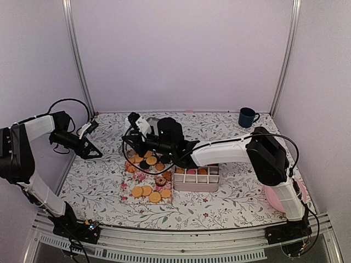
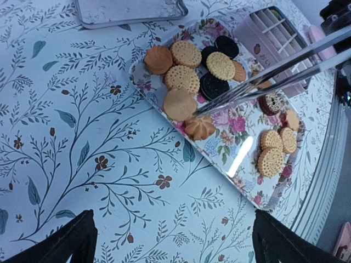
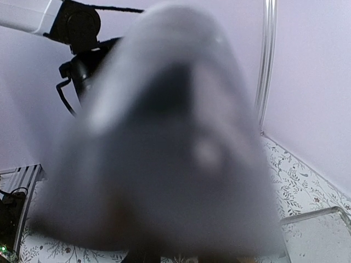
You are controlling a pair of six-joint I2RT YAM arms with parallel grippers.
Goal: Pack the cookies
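Note:
Assorted cookies, such as a round biscuit [image 2: 269, 161] and a dark sandwich cookie [image 2: 214, 87], lie on a flowered tray [image 1: 131, 194]. A pink compartment box [image 1: 196, 186] stands to its right, holding some cookies. My right gripper [image 1: 134, 143] hangs over the tray's back left; in the left wrist view the long metal tongs it holds reach down among the cookies. The right wrist view is mostly filled by a blurred shape, so I cannot tell what is between them. My left gripper [image 1: 88, 150] stands open at the left, with nothing between its fingers.
An empty grey tray [image 2: 126, 11] lies behind the flowered one. A dark blue mug [image 1: 246, 117] stands at the back right, and a pink plate [image 1: 274, 200] at the front right. The left and front of the table are largely clear.

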